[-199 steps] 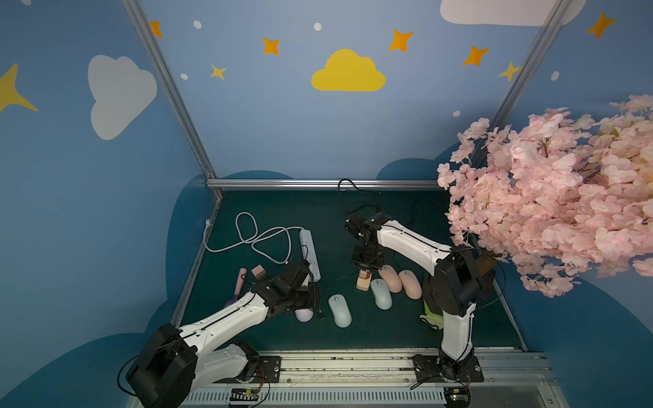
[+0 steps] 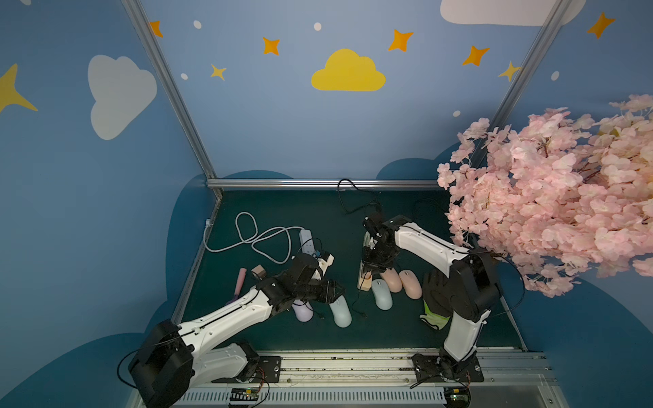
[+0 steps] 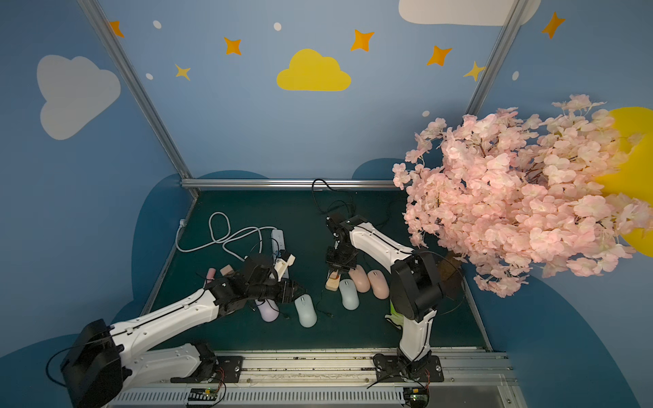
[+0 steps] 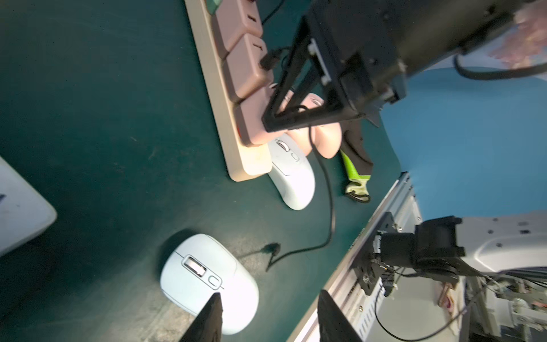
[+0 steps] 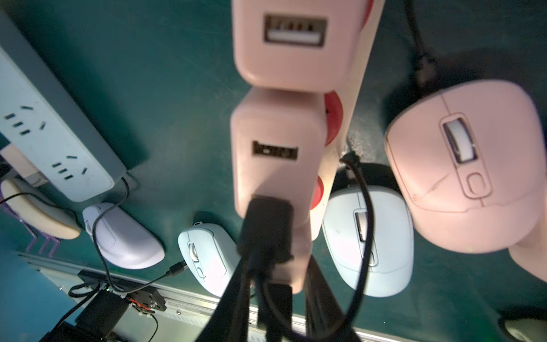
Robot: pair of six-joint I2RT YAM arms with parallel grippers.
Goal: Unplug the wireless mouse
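In the right wrist view, a black USB plug (image 5: pixel 265 225) with a cable sits on a pink adapter (image 5: pixel 276 119) in the wooden power strip (image 5: pixel 357 59). My right gripper is at that plug and adapter; whether it grips either is unclear. My left gripper stands open above the table, near a pale blue mouse (image 4: pixel 228 279). A loose USB connector (image 4: pixel 272 248) lies beside that mouse. Another blue mouse (image 5: pixel 367 256) and a pink mouse (image 5: pixel 467 216) lie beside the wooden strip.
A white power strip (image 2: pixel 306 241) with a looped cable lies left of centre. A lilac mouse (image 5: pixel 128 239) lies near it, and a glove (image 4: pixel 356 165) at the right. Pink blossom (image 2: pixel 544 190) overhangs the right side.
My left gripper has moved right toward the pale blue mouse. My right gripper has shifted slightly right, and its upper arm has tilted.
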